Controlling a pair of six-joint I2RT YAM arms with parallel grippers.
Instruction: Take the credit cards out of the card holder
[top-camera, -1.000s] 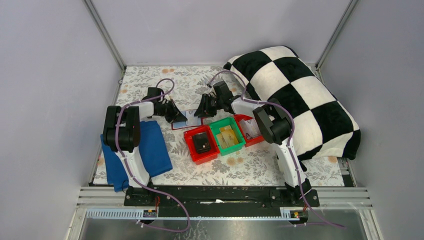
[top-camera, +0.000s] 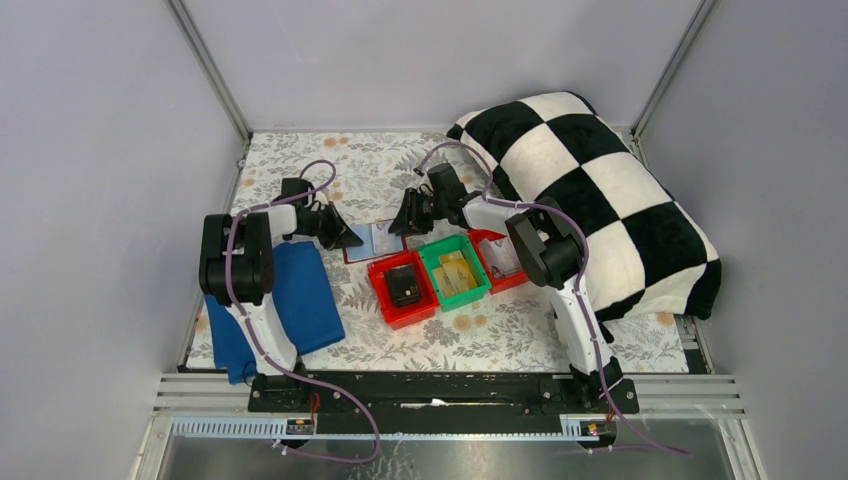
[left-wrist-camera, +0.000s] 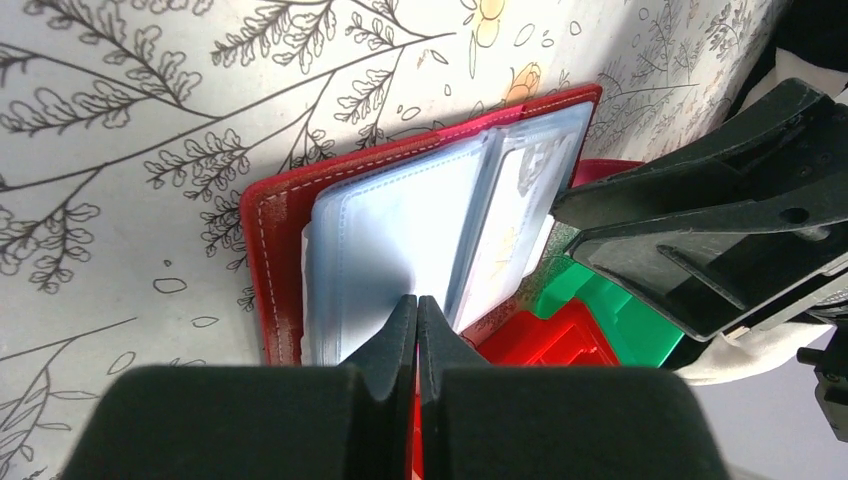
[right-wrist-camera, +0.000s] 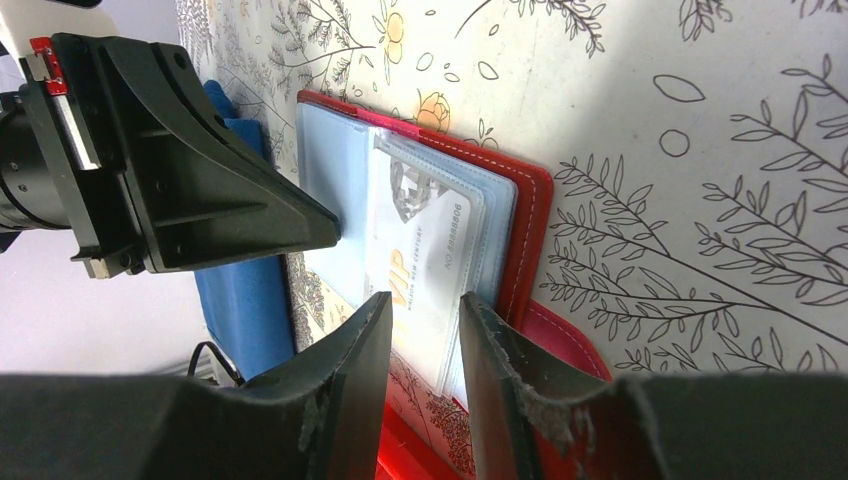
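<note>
The red card holder (left-wrist-camera: 275, 265) lies open, clear sleeves (left-wrist-camera: 375, 250) upward, between my grippers. A white card (right-wrist-camera: 420, 250) shows inside the sleeve on the right gripper's side. My left gripper is shut, nothing visible between its fingers, its tips low at the left part of the sleeves. My right gripper is open, its fingertips over the card sleeve near the holder's right end, nothing seen held.
A red bin (top-camera: 389, 314) with a black item, a green bin (top-camera: 469, 297) and another red bin (top-camera: 512, 282) sit in front. A checkered cushion (top-camera: 620, 200) fills the right; a blue mat (top-camera: 310, 310) lies left.
My left gripper has shifted slightly to the left along the holder. The right arm looks unchanged.
</note>
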